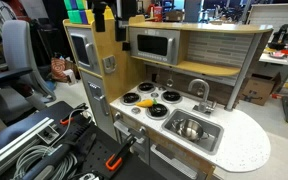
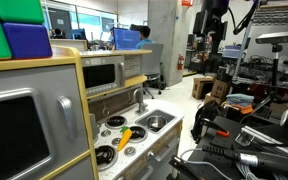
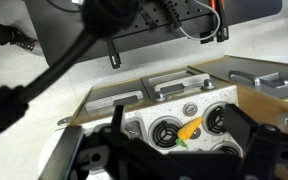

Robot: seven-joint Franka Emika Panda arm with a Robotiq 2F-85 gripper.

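An orange, carrot-like toy (image 3: 190,128) with a green end rests on the white stovetop among the burners; it is also visible as a small yellow-orange toy (image 1: 146,102) in exterior view 1. My gripper is open and empty, high above the toy kitchen. Its dark fingers stand wide apart at the bottom of the wrist view, with the stove visible far below between them. A metal pot (image 1: 189,129) sits in the sink (image 1: 211,136) to the right of the stove.
A silver microwave (image 1: 155,46) stands on the upper shelf. A faucet (image 1: 203,91) rises behind the sink. Clear white counter (image 1: 243,143) lies right of it. Colored blocks (image 2: 22,41) top the cabinet at left. Cables (image 1: 44,155) lie on the black table in front.
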